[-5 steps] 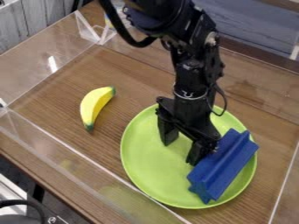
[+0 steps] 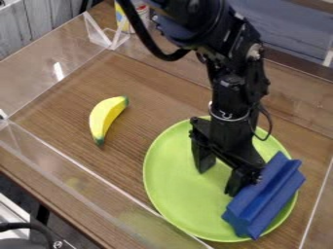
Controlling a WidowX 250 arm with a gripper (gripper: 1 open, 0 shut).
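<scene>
A black gripper point(image 2: 221, 170) is low over a bright green plate point(image 2: 176, 199), its fingers angled down toward the right part of the plate. A blue ridged block point(image 2: 267, 195) rests on the plate's right side, by the right-hand finger, seemingly touching it. The fingers look apart, with no object visible between them. A yellow toy banana point(image 2: 107, 119) lies on the wooden table point(image 2: 72, 146), left of the plate.
Clear plastic walls border the table at left and front. Behind the arm at the top are a small can point(image 2: 128, 17) and a grey panel. The table around the banana is free.
The blue block has shifted right and toward the front over the last second. The gripper has moved slightly rightward, and the plate appears shifted a little right as well.
</scene>
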